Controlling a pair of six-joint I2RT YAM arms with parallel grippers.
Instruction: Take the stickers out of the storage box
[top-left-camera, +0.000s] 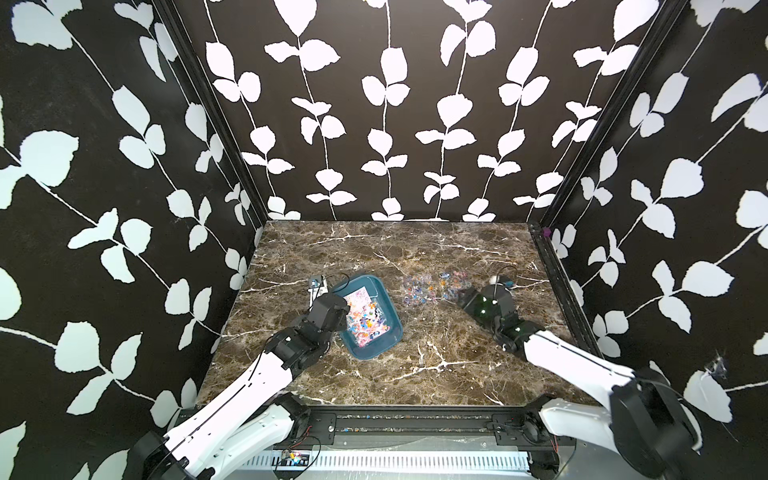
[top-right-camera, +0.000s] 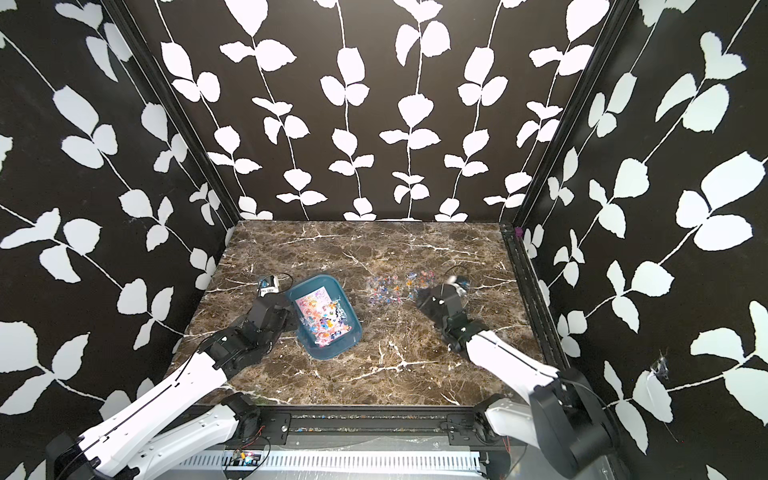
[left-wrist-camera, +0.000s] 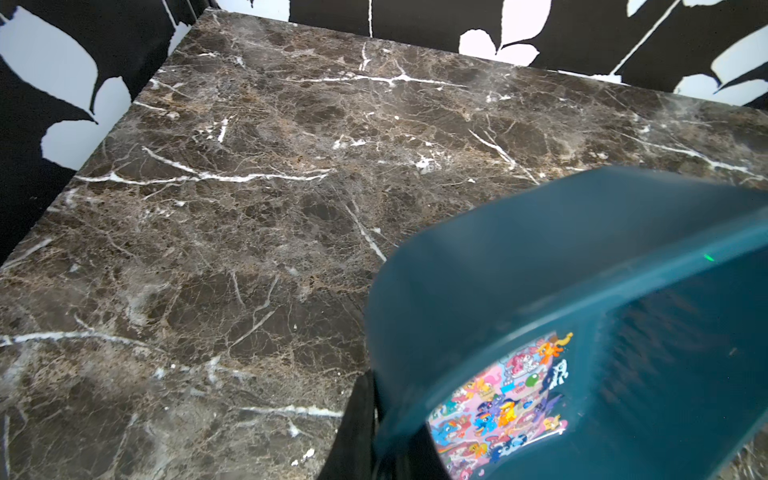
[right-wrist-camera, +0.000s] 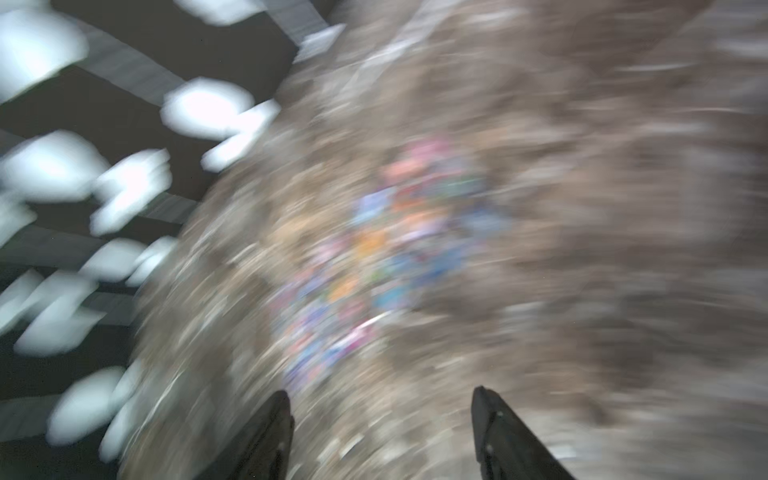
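A teal storage box (top-left-camera: 381, 340) sits left of centre, sticker sheets (top-left-camera: 365, 316) inside. My left gripper is at the box's left side, shut on its wall as the left wrist view shows. Right of the box, a patch of colourful stickers (top-left-camera: 436, 288) lies on the table, blurred in the right wrist view. My right gripper is open just right of that patch, nothing between its fingers.
The marble table (top-left-camera: 432, 368) is clear at the back and at the front centre. Patterned walls stand at the back and both sides, with a dark frame rail along the front edge.
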